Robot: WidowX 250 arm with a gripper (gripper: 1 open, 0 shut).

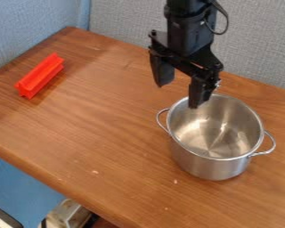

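Observation:
My black gripper (178,85) hangs open at the top centre, nothing between its fingers, its right finger over the back-left rim of a steel pot. The pot (216,147) has two wire handles, stands upright on the wooden table and looks empty. A red oblong object (40,75) lies at the left of the table, well away from my gripper.
The wooden table (103,134) is bare in the middle and front. Grey-blue padded walls (121,18) stand behind and to the left. Some equipment (65,216) sits low beyond the table's front-left edge.

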